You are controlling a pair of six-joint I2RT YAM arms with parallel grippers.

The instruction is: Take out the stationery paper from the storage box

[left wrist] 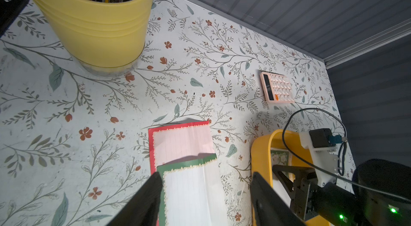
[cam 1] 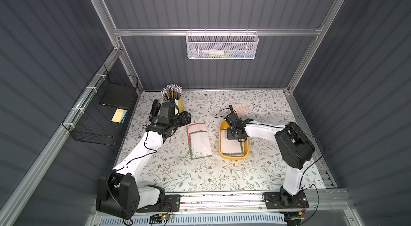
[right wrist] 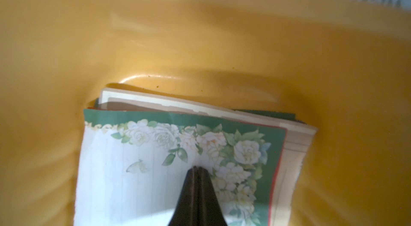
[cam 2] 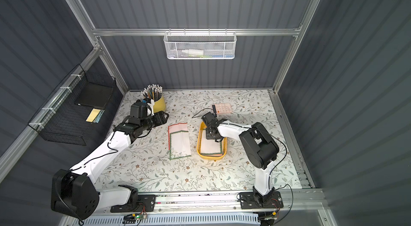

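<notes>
Inside the yellow storage box (right wrist: 179, 50) lies a stack of stationery paper (right wrist: 137, 191); its top sheet is white with a green border and white flowers. My right gripper is down over that sheet, its fingertips pressed together with no paper between them. The sheet lies flat under and around the tips. On the table left of the box rest two sheets, a green-edged one (left wrist: 186, 196) overlapping a red-edged one (left wrist: 182, 142). My left gripper stands open above them, with nothing between its fingers.
A yellow bucket of pencils (left wrist: 94, 29) stands at the back left, close to the left arm. Behind the box lies a pink calculator (left wrist: 277, 87). A black wire basket (cam 1: 98, 114) hangs on the left wall. The table's front is clear.
</notes>
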